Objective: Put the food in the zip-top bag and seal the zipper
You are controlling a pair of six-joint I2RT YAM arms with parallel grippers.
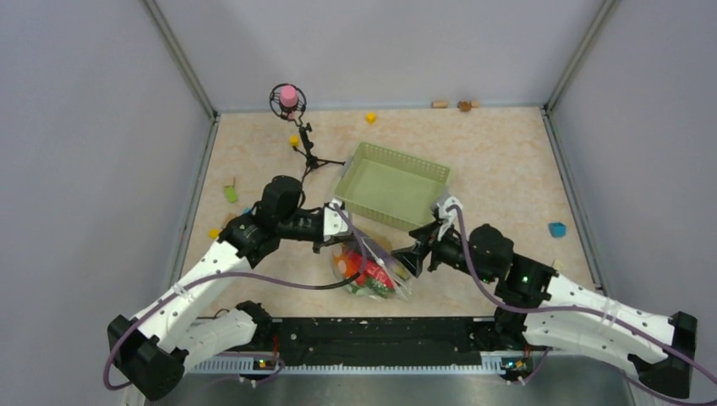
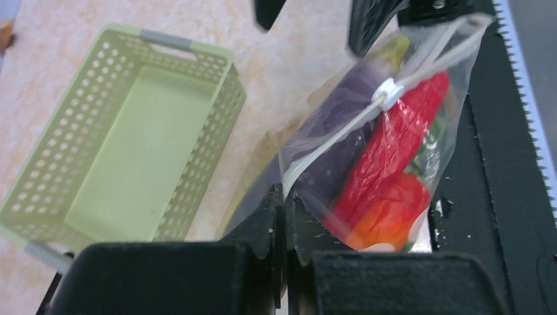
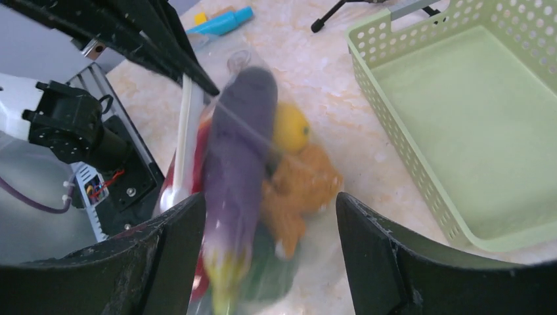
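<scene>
The zip top bag [image 1: 365, 271] hangs from my left gripper, which is shut on its top edge beside the white zipper strip. Inside show red peppers, an orange pepper, a purple eggplant [image 3: 240, 131] and other food, partly blurred in the right wrist view. A white slider [image 2: 387, 92] sits on the strip. My right gripper [image 1: 406, 254] is part open beside the bag's right end; in the left wrist view its dark fingers are above the bag, apart from the slider.
A green basket [image 1: 393, 182] stands behind the bag. A black stand [image 1: 311, 161] with a pink top is at the back left. Small blocks lie along the table's edges. The front right of the table [image 1: 533, 211] is fairly clear.
</scene>
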